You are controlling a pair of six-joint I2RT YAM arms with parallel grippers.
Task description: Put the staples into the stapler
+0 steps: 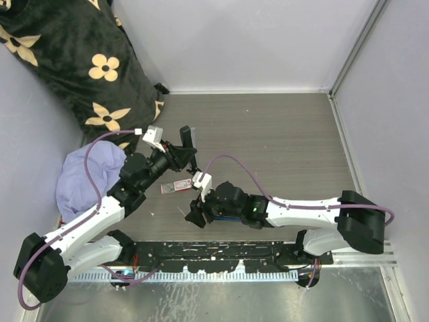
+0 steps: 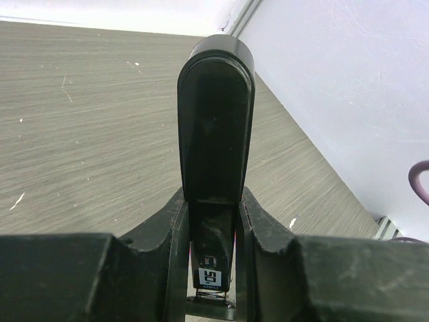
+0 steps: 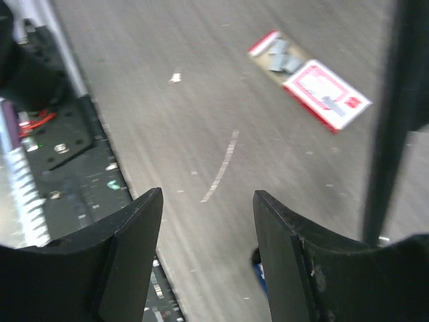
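Observation:
A black stapler [image 2: 214, 127] stands upright in the left wrist view, with my left gripper shut on its narrower lower part. From above, the stapler [image 1: 186, 136] sticks out past the fingers of that gripper, left of the table's middle. My right gripper [image 1: 196, 213] is low and just in front of the stapler. Its fingers [image 3: 137, 228] are apart in the right wrist view, with table and the end of a blue tool seen between them. The staple box [image 3: 328, 94], red and white with loose grey staple pieces [image 3: 285, 57] at one end, lies flat on the table.
A blue tool [image 1: 228, 219] lies on the table, mostly hidden under the right arm. Behind the left arm are a lavender cloth [image 1: 90, 181] and a dark flowered cushion [image 1: 80, 67]. The table's back and right areas [image 1: 281, 141] are clear.

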